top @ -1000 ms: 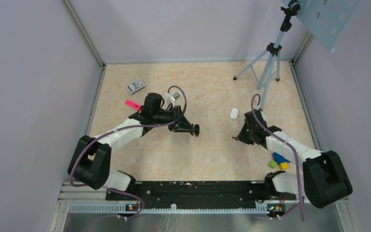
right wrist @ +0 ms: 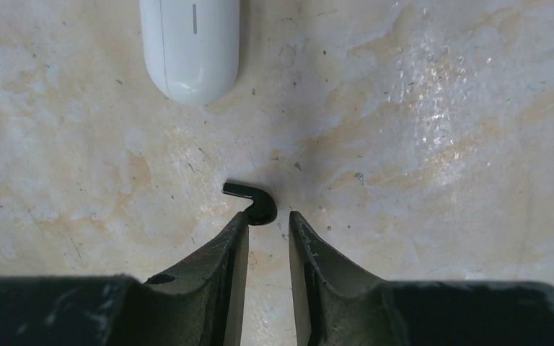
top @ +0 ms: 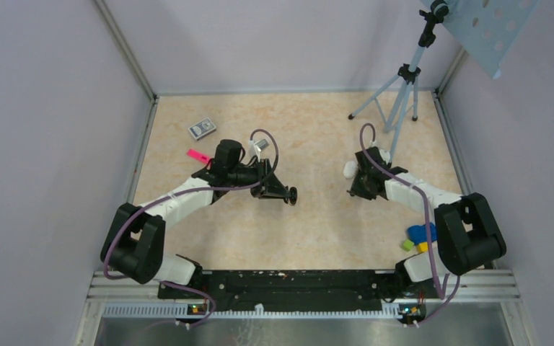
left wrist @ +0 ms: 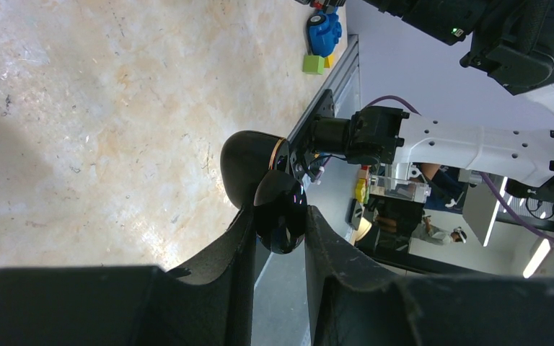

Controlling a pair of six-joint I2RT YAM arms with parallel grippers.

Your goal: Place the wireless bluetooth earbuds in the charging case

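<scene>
My left gripper is shut on the glossy black charging case, whose lid stands open, held raised over the middle-left of the table, as the top view also shows. In the right wrist view a small black earbud lies flat on the table. My right gripper is just above it, fingers apart, with the earbud seen between and beyond the tips. A white rounded object lies farther off, past the earbud.
A boxed item and pink piece sit at the back left. A tripod stands at the back right. A blue toy and blocks lie at the front right. The middle front is clear.
My right arm has moved back and leftward, toward the white object and over the earbud. The left arm and case are almost unmoved.
</scene>
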